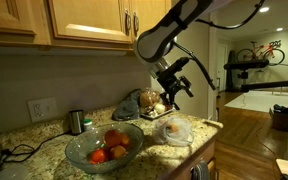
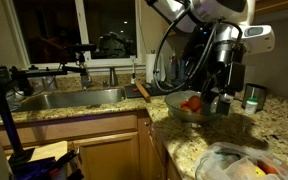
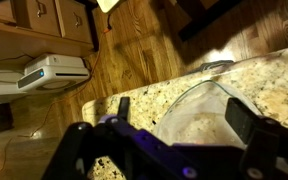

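Note:
My gripper is open, with its two dark fingers spread wide and nothing held between them. Below it in the wrist view lies a clear plastic container or bag (image 3: 199, 118) near the counter's edge. Exterior view 1 shows the gripper up in the air above this clear plastic (image 1: 172, 130). From the other side, the plastic (image 2: 217, 163) has orange and yellow items inside. A greenish see-through bowl (image 1: 81, 150) with several red and orange fruits (image 1: 113, 138) stands on the counter, apart from the gripper.
A speckled counter (image 1: 160, 160) bears everything and ends at an edge above the wooden floor. Toward the back wall stand a metal canister (image 1: 76, 122) and a basket with items (image 1: 149, 98). The sink (image 2: 69, 98) is across the room's corner. Upper cabinets (image 1: 89, 20) hang over the counter.

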